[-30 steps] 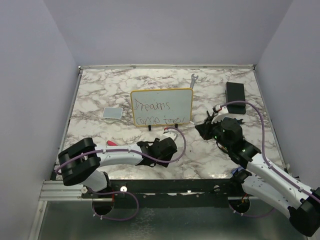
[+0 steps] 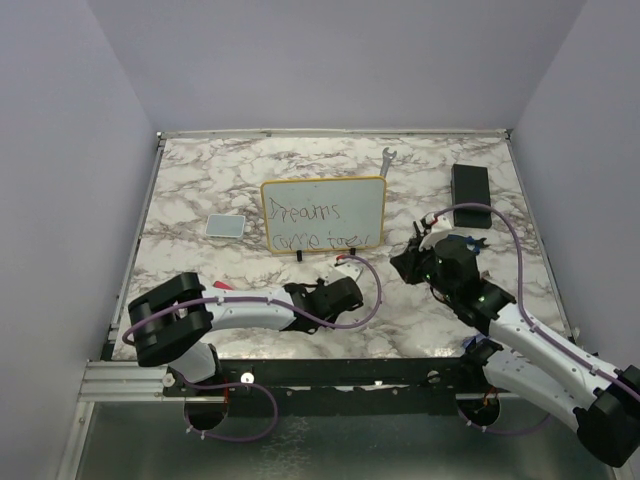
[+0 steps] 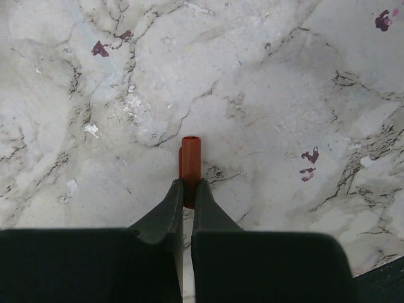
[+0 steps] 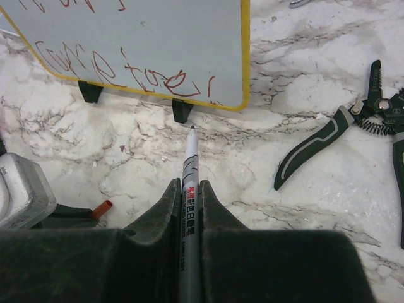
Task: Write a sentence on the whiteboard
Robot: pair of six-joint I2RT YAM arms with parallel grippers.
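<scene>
A yellow-framed whiteboard (image 2: 345,196) stands on black feet and carries handwriting; "Dreams" is legible on its upper line, with a second line below. My right gripper is shut on a white marker (image 4: 190,158), its dark tip bare and pointing toward the board's lower edge, a short way off. In the left wrist view, a reddish-brown marker cap (image 3: 192,154) is pinched between the fingertips of my left gripper, just over the marble table. From the right wrist view, the same cap (image 4: 101,209) shows at the lower left.
Dark-handled wire strippers (image 4: 315,146) lie right of the marker. A wrench (image 2: 387,160) rests behind the board, a black box (image 2: 470,196) at the back right. Left of the board lies a pale rectangular plate (image 2: 225,225). Bare marble separates the two grippers.
The left gripper's arm has shifted slightly right. My right gripper, still on the marker, has moved slightly, its tip now nearer to the board's foot.
</scene>
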